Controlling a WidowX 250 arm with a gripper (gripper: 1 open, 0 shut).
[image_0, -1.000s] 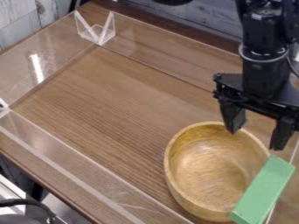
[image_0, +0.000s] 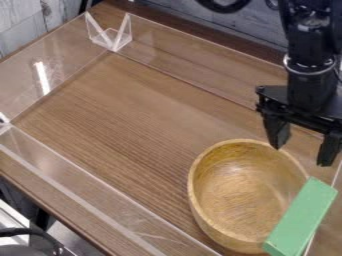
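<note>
My black gripper (image_0: 301, 135) hangs at the right over the back edge of a tan oval bowl (image_0: 234, 200). Its two fingers are spread open, with nothing seen between them. The bowl looks empty. A green rectangular object (image_0: 299, 220) lies tilted over the bowl's right side at the lower right.
A clear V-shaped plastic piece (image_0: 110, 30) stands at the back left of the wooden table (image_0: 107, 120). The middle of the table is clear. Black cables show at the lower left corner.
My gripper has shifted slightly to the right and back over the last second. The bowl and green object stay where they were.
</note>
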